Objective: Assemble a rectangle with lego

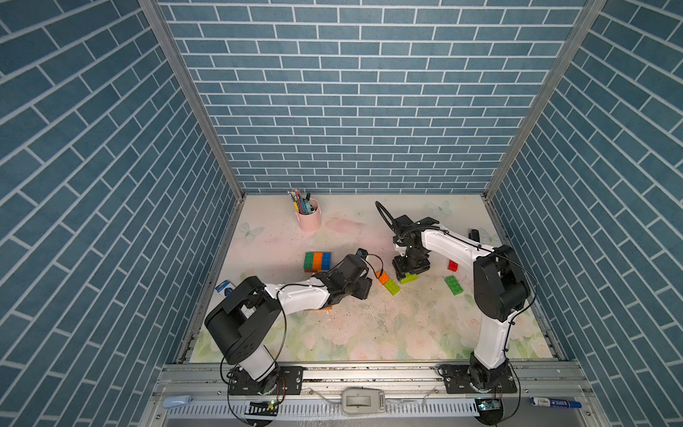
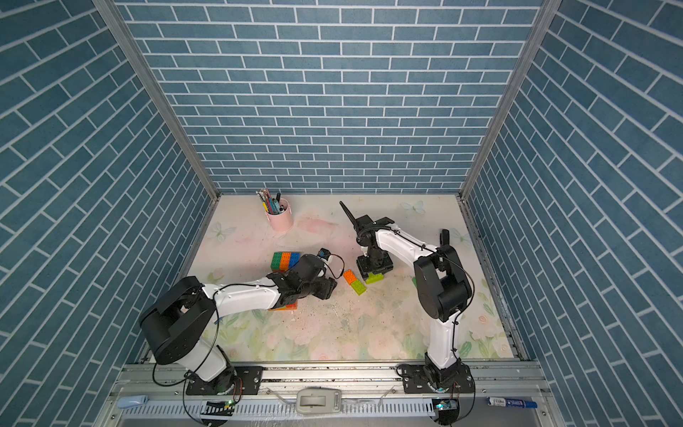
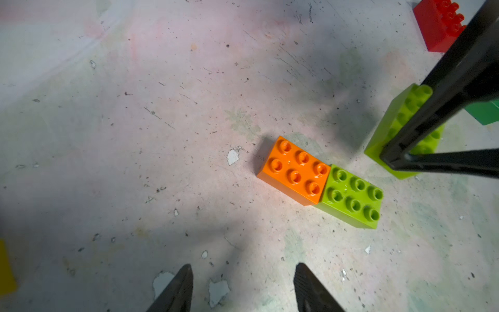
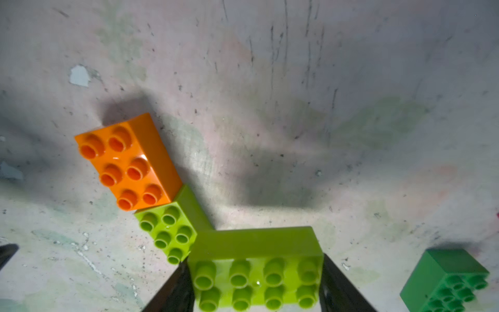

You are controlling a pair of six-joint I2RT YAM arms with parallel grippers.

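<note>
On the table, an orange brick (image 3: pixel 294 170) lies end to end with a lime brick (image 3: pixel 352 198), seen in both wrist views. Another, longer lime brick (image 4: pixel 254 241) is between the fingers of my right gripper, which is shut on it, just right of that pair. My left gripper is open and empty, left of the orange brick and apart from it. Behind the left arm stands a block of green, orange and blue bricks (image 1: pixel 317 261); a second group (image 2: pixel 286 307) is mostly hidden under that arm.
A green brick (image 1: pixel 454 285) and a red brick (image 1: pixel 452 265) lie to the right, beside the right arm. The pink pen cup (image 1: pixel 308 217) stands at the back left. Front centre of the table is free.
</note>
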